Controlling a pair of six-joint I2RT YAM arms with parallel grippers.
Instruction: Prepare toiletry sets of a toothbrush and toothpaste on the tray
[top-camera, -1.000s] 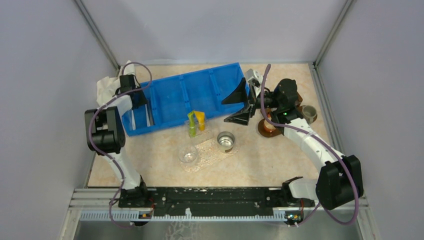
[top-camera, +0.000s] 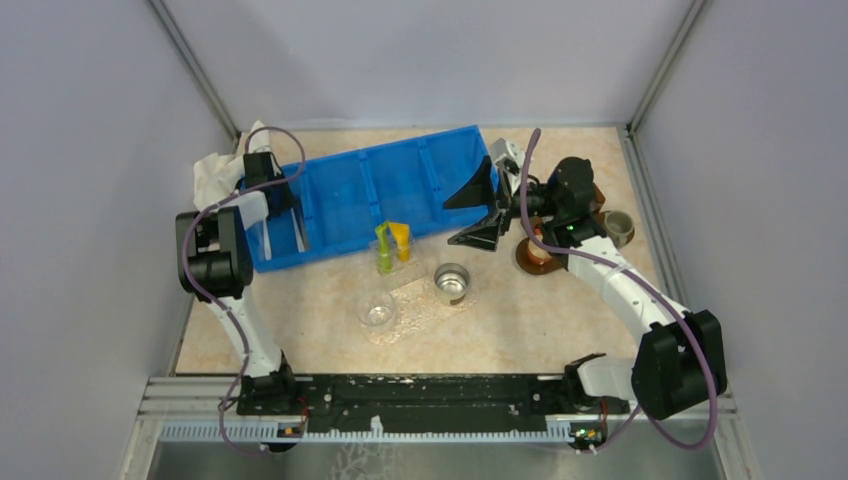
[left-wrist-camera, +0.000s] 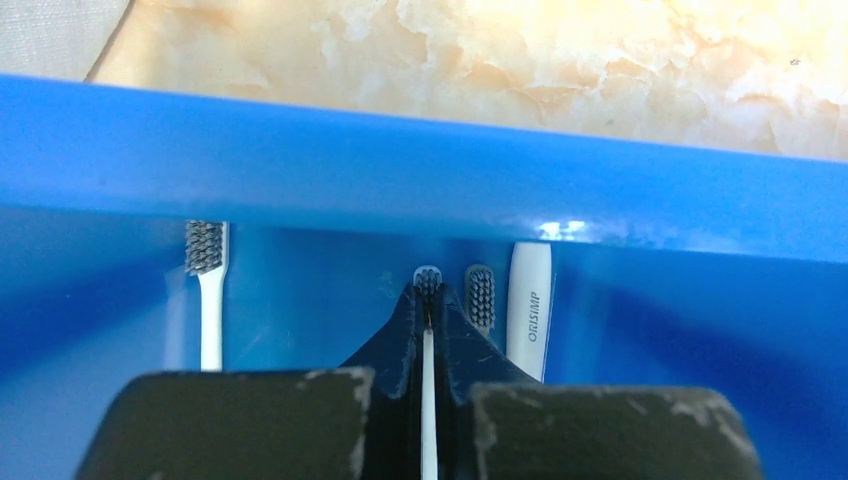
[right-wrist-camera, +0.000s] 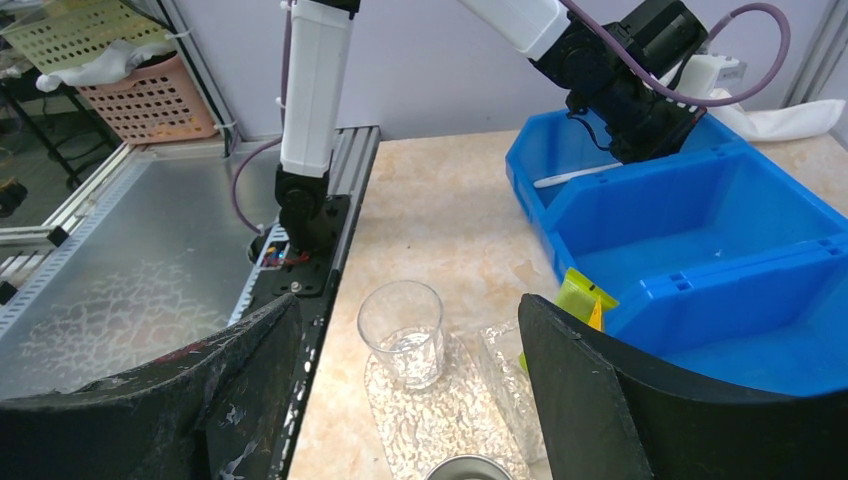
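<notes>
My left gripper reaches down into the leftmost compartment of the blue bin (top-camera: 340, 240), shut over a white toothbrush (left-wrist-camera: 429, 400), its grey bristles showing just beyond the fingertips; whether it grips it is unclear. A second toothbrush (left-wrist-camera: 211, 300) lies to its left, a bristle head (left-wrist-camera: 480, 295) and a white item marked ORISIMP (left-wrist-camera: 528, 300) to its right. My right gripper (top-camera: 480, 215) hangs open near the bin's right end, empty. Green (top-camera: 384, 255) and yellow (top-camera: 401, 240) tubes stand in front of the bin.
A glass (top-camera: 377, 310) and a metal cup (top-camera: 452, 285) are on a textured clear mat (top-camera: 415, 320) at front centre. Brown coasters and a cup (top-camera: 619, 227) sit at right under the right arm. A white cloth (top-camera: 212, 175) lies behind the bin's left end. The front table corners are clear.
My left arm has shifted very slightly in the top view around the leftmost compartment. The right arm and the other objects have not moved.
</notes>
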